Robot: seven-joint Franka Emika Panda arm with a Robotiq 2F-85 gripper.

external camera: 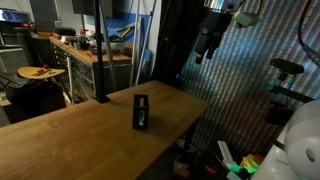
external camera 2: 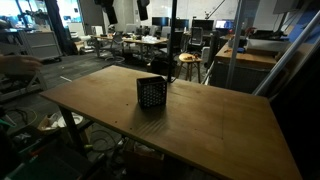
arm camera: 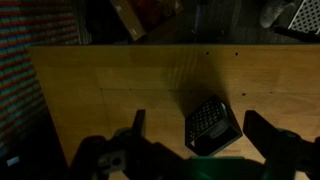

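Observation:
A black mesh holder point(external camera: 140, 112) stands alone on the wooden table point(external camera: 80, 138). In exterior view 2 the mesh holder point(external camera 2: 152, 92) shows its perforated side, set back from the table's front edge. High above the table, off to the right of the holder in exterior view 1, hangs my gripper point(external camera: 204, 57). Seen from the wrist, the gripper is open, its two dark fingers wide apart with nothing between them. The mesh holder point(arm camera: 212, 126) lies well below, toward the right-hand finger in that view.
Most of the tabletop point(external camera 2: 215, 115) is bare. A dark pole point(external camera: 98, 50) rises at the table's far edge. On the floor beside the table, a cardboard box point(arm camera: 150, 12) shows in the wrist view. Workbenches and a round stool point(external camera 2: 187, 57) stand farther back.

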